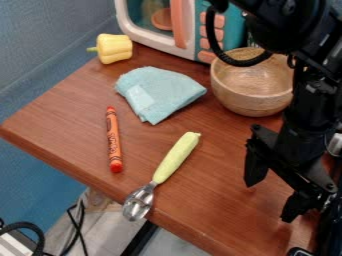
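Note:
The black gripper [273,192] is low at the right side of the wooden table [201,210], its fingers apart and pointing down-left, nothing visible between them. Left of it lies a spoon with a pale yellow handle [178,157], its metal head toward the front edge. An orange crayon [114,139] lies further left. A folded light blue cloth [159,92] is behind them. A wooden bowl [247,93] stands behind the gripper, partly hidden by the arm.
A toy microwave [160,22] stands at the back, with a yellow toy [111,48] bell pepper beside it. Dark cables hang below the table's front left edge. The table's middle around the spoon has bare space.

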